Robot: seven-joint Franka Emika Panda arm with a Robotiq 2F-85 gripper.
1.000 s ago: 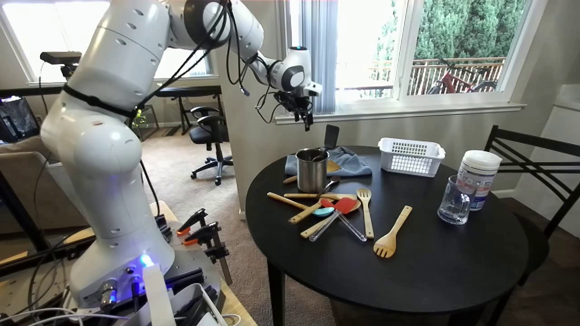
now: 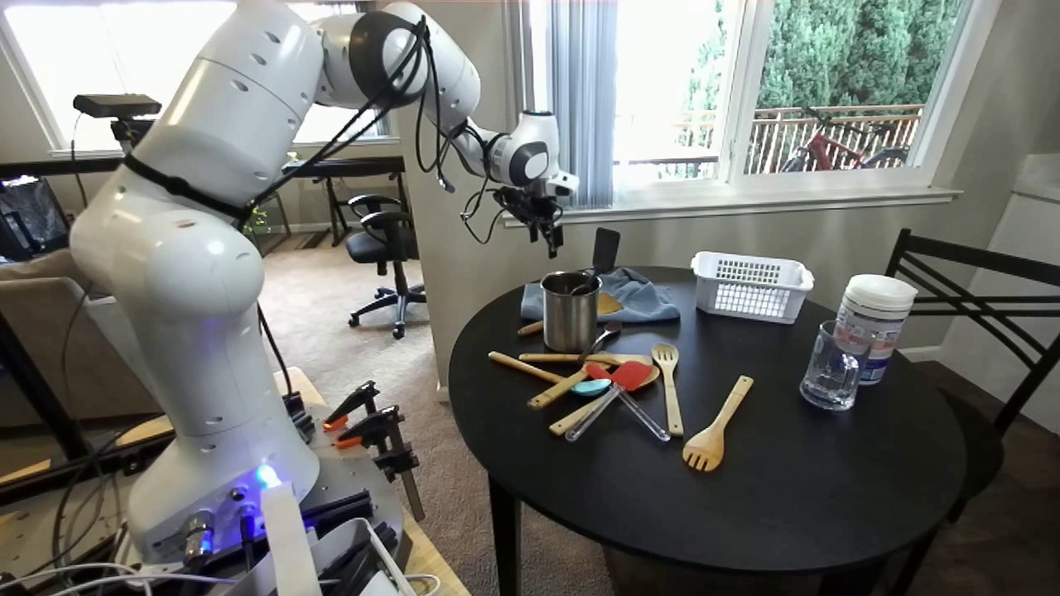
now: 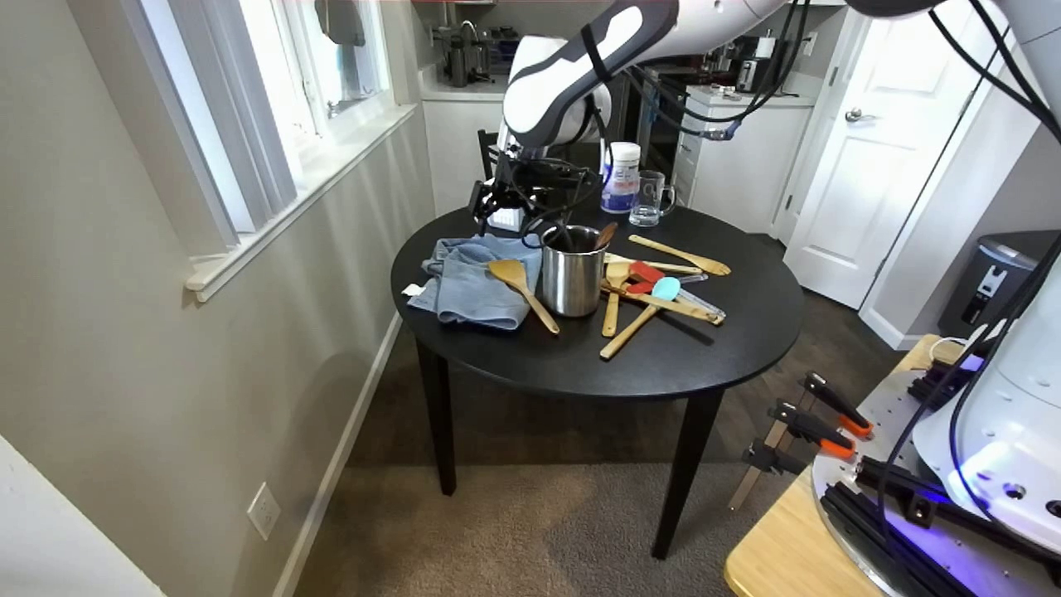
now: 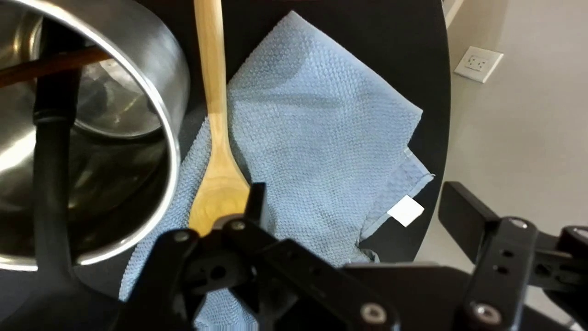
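Observation:
My gripper stands open above the back of the table, its two fingers wide apart with nothing held. Below it in the wrist view lies a folded blue-grey cloth (image 4: 325,138). A wooden spoon (image 4: 219,132) rests partly on that cloth, its bowl close beside one finger in the picture. Left of the spoon is a steel pot (image 4: 175,71), upright, holding a black spatula (image 4: 53,187) and a brown-handled utensil (image 4: 55,66). From the side, the gripper (image 2: 546,242) is higher than the pot (image 2: 570,318), its fingertips about level with the black spatula blade (image 2: 605,248).
Several wooden and silicone utensils, among them a red spatula (image 2: 632,374) and a slotted wooden fork (image 2: 707,447), lie before the pot. A white basket (image 2: 752,288), a glass mug (image 2: 831,372) and a white tub (image 2: 881,298) stand farther right. The table's front right is bare.
The arm has lowered and my gripper has shifted slightly left in exterior view 1, closer to the pot's height. Objects on the table look unmoved.

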